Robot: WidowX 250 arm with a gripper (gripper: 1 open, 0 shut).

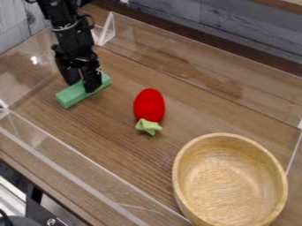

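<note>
My black gripper [79, 78] reaches down from the top left of the camera view over a flat green block [85, 94] on the wooden table [118, 159]. Its fingers are around or just above the block's upper part; whether they touch it I cannot tell. The fingers' state is hard to make out.
A red oval object [150, 105] lies right of centre, with a small light green piece [148, 127] just below it. A large pale round bowl [230, 181] fills the lower right. The upper right and lower left of the table are clear.
</note>
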